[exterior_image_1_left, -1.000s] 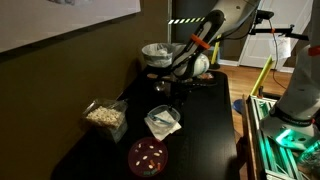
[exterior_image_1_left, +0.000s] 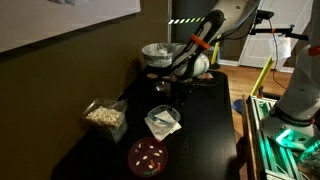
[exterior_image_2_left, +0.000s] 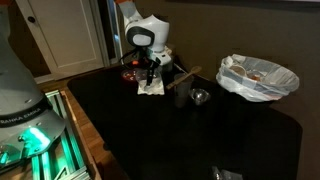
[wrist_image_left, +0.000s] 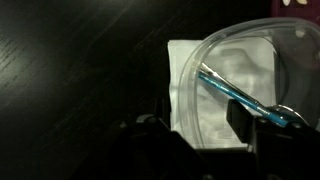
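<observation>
A clear plastic bowl (exterior_image_1_left: 162, 121) stands on a white napkin (exterior_image_1_left: 174, 127) on the black table. Inside the bowl lies a spoon with a blue handle (wrist_image_left: 238, 94), seen in the wrist view. My gripper is open, one dark finger (wrist_image_left: 150, 128) outside the bowl's rim and the other appearing over its inside. Nothing is gripped; how far the fingertips are above the rim cannot be told. In the second exterior view, the gripper (exterior_image_2_left: 152, 76) hides much of the bowl, above the napkin (exterior_image_2_left: 151, 87).
A dark red plate (exterior_image_1_left: 147, 158) with small pieces on it lies beside the bowl. A clear container of pale bits (exterior_image_1_left: 106, 117) stands by the wall. A lined basket (exterior_image_2_left: 257, 79), a metal cup (exterior_image_2_left: 200, 97) and a wooden spoon (exterior_image_2_left: 188, 75) are elsewhere. Much tabletop (exterior_image_2_left: 175, 140) is bare.
</observation>
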